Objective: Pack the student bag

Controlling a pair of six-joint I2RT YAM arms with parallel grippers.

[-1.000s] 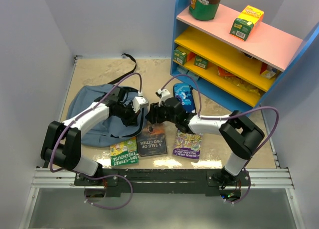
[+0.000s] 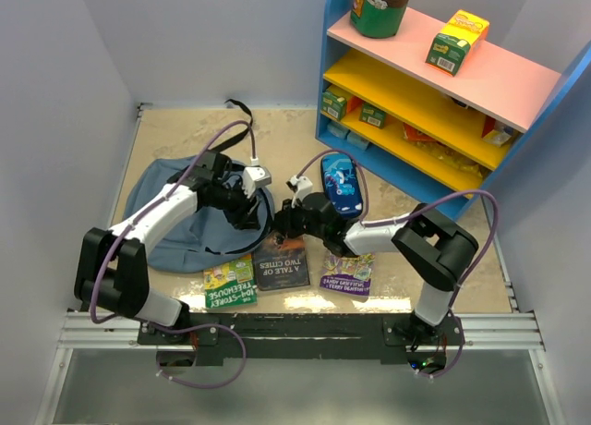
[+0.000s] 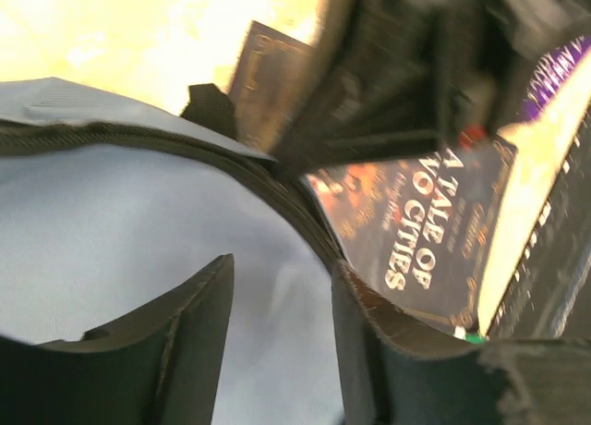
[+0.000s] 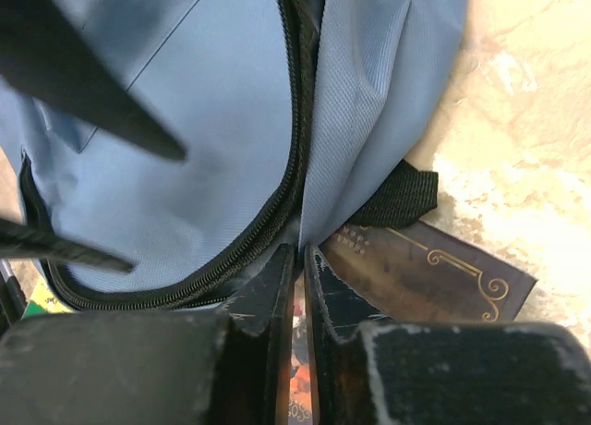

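Note:
The blue-grey bag (image 2: 175,231) lies flat at the left of the table, its dark zip edge (image 4: 295,157) curving along the opening. My left gripper hovers over the bag's fabric with its fingers (image 3: 214,286) apart and nothing between them. At the bag's right edge, my right gripper has its fingertips close together, and a fold of the blue fabric (image 4: 337,139) narrows in between them. A dark book, A Tale of Two Cities (image 2: 282,270), lies partly under that gripper and beside the bag.
A green-yellow book (image 2: 230,284) lies at the bag's front, and a purple-yellow book (image 2: 347,274) lies to the right. A blue pouch (image 2: 342,183) rests by the shelf (image 2: 406,134), which holds several boxes. Both gripper tips are close to each other.
My right gripper has moved a little left and toward the front, onto the bag's edge. The left gripper has shifted slightly. The books and pouch have not moved.

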